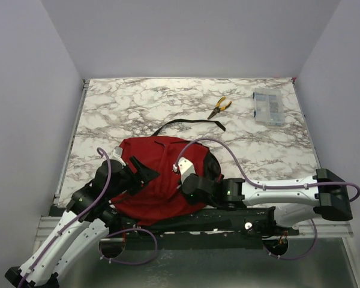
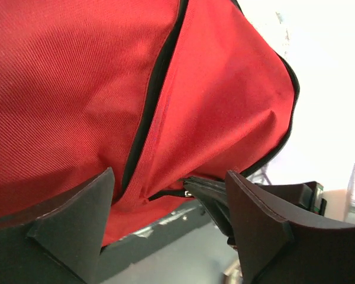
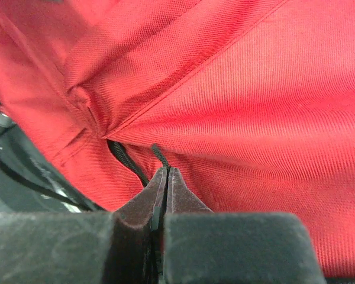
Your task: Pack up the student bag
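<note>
The red student bag (image 1: pixel 145 207) lies flat near the table's front edge, its strap stretching out behind. In the left wrist view a black-edged front pocket opening (image 2: pixel 151 106) runs down it. My right gripper is shut on a black zipper pull (image 3: pixel 158 154), whose tip shows just beyond the fingertips; the rest is hidden between the fingers. A stretch of black zipper (image 3: pixel 127 160) runs beside it under a red fold. Above the bag's left part, my left gripper stands open, nothing between its fingers; the right gripper's black fingers (image 2: pixel 204 188) are close by.
Yellow-handled pliers (image 1: pixel 219 107) and a clear plastic box (image 1: pixel 268 107) lie farther back. The black strap (image 1: pixel 189 121) crosses the marble table behind the bag. Bare table lies at the back left and on the right. The two arms are close together over the bag.
</note>
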